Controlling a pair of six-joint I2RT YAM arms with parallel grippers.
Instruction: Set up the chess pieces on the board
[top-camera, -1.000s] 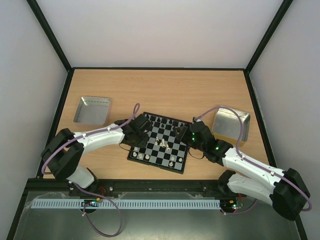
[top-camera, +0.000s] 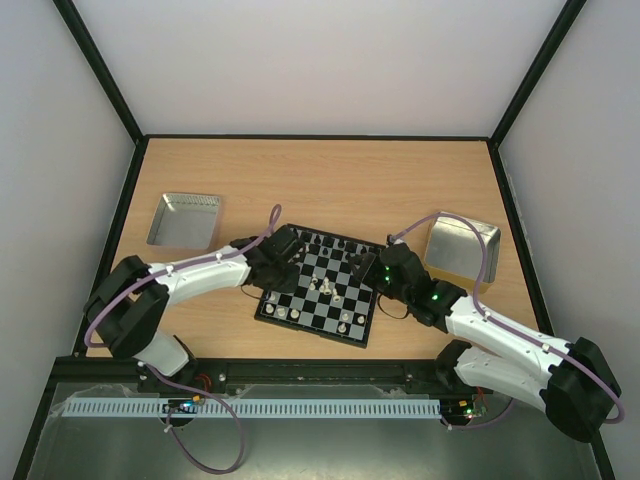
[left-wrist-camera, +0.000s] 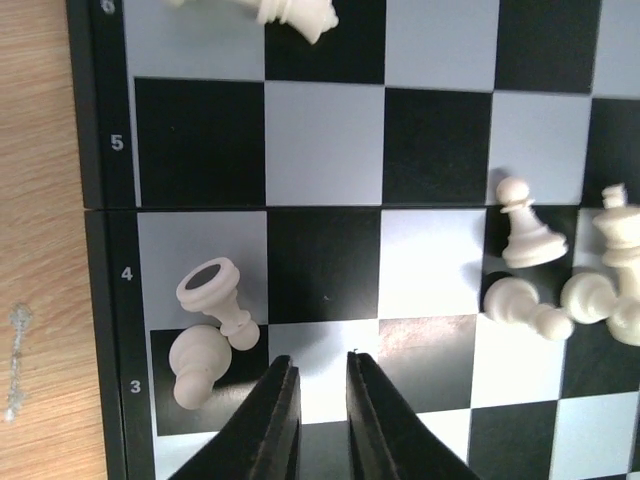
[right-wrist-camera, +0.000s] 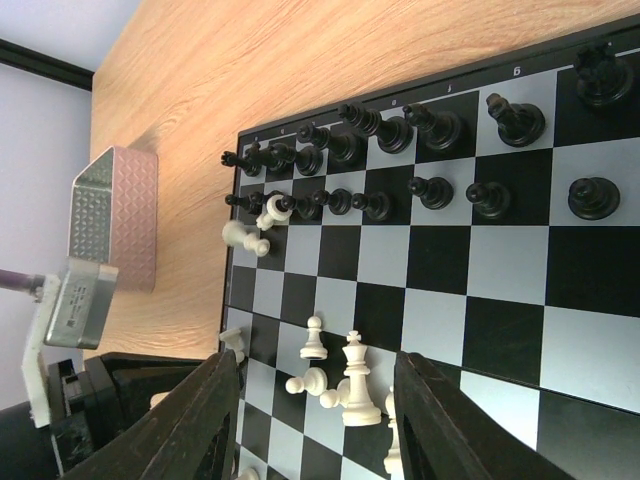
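The chessboard (top-camera: 335, 320) is at the table's middle, black pieces (right-wrist-camera: 518, 122) standing along its far side. In the left wrist view, a white pawn (left-wrist-camera: 527, 235) lies among other pieces, and another (left-wrist-camera: 212, 295) leans by a standing pawn (left-wrist-camera: 196, 365). My left gripper hangs over the left part of the board, fingertips a little apart; nothing is between them. My right gripper is open over the board's right, above the white king (right-wrist-camera: 359, 385) and other lying pieces.
A metal tray (top-camera: 183, 198) sits at left, and another tray (top-camera: 455, 243) in a yellowish holder at right. The back of the table is clear. Both arms crowd the board from either side.
My left arm has shifted very slightly in the top view; otherwise little visibly differs.
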